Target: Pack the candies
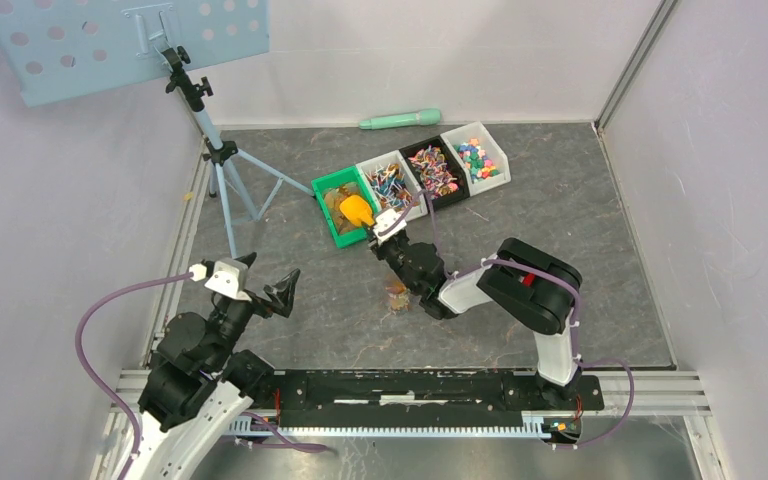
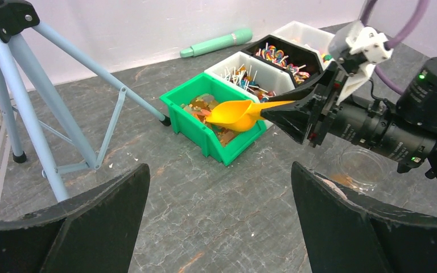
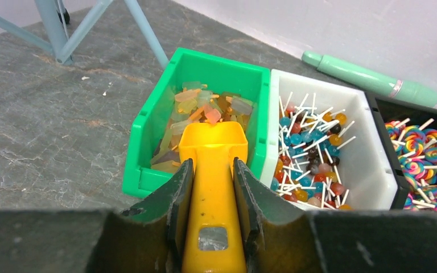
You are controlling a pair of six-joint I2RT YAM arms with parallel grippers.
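My right gripper (image 1: 370, 228) is shut on a yellow scoop (image 3: 213, 239), whose bowl sits in the green bin (image 3: 145, 142) among gummy candies (image 3: 213, 114). Beside it stand a white bin of ball lollipops (image 3: 313, 148), a black bin of swirl lollipops (image 3: 421, 153) and a white bin of colourful candies (image 1: 477, 160). A clear container (image 2: 364, 165) with some candy lies on the floor below the right arm, partly hidden. My left gripper (image 1: 265, 290) stands open and empty at the lower left.
A light-blue tripod (image 1: 227, 200) with a board stands left of the bins. A green cylinder (image 1: 400, 120) lies behind them by the wall. The grey floor is clear at the right.
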